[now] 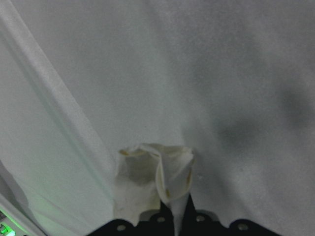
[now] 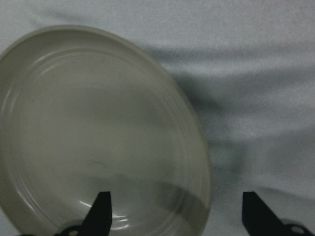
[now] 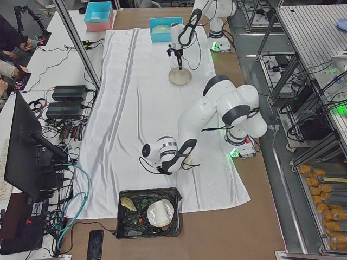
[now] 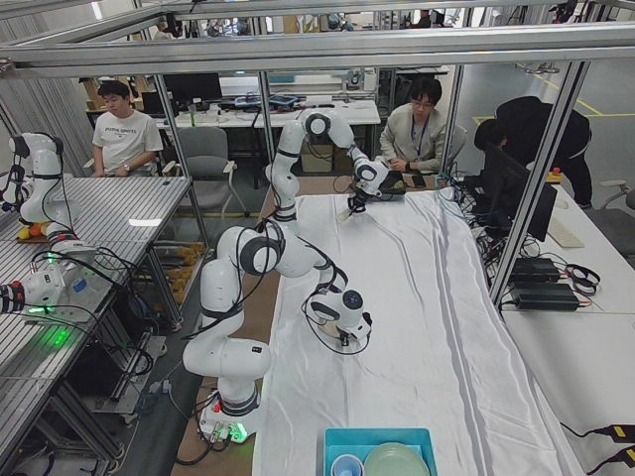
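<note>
In the left wrist view, my left gripper is shut on a crumpled, off-white piece of paper (image 1: 135, 177), perhaps a squashed cup, above the white cloth (image 1: 88, 78). My right gripper stands open over a shallow beige plate (image 2: 93, 123), its fingers either side of the plate's rim, with nothing seen held. In the camera left view that plate (image 3: 180, 77) lies on the cloth at the far end.
A black tray (image 3: 123, 214) with a white container and scraps sits at the near end, below the left arm. A blue bin (image 3: 160, 37) stands behind the right arm. Monitor, boxes and cables line one side; the cloth's middle is mostly clear.
</note>
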